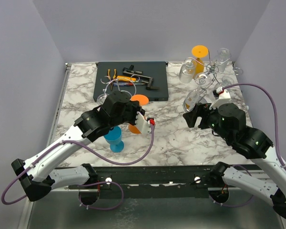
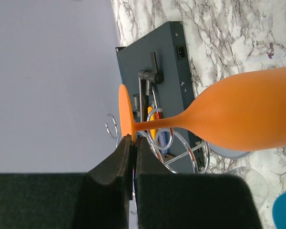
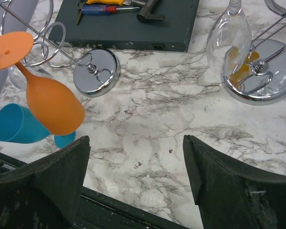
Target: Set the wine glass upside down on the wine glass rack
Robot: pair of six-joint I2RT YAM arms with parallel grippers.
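My left gripper is shut on the thin foot of an orange wine glass [image 2: 250, 107]. In the right wrist view the orange glass [image 3: 56, 106] hangs foot up and bowl down, tilted. Its stem overlaps the wire loops [image 2: 161, 136] of the left chrome rack in the left wrist view; whether it sits inside a loop I cannot tell. From above, my left arm covers the middle of the orange glass [image 1: 140, 99]. My right gripper is open, its fingers apart with only countertop between them.
A blue goblet [image 1: 115, 139] stands upright in front of the left rack. The right rack [image 1: 214, 67] carries several clear glasses and a yellow-orange one [image 1: 199, 53]. Tools lie on a dark case [image 1: 152, 90] at the back. Marble between the racks is clear.
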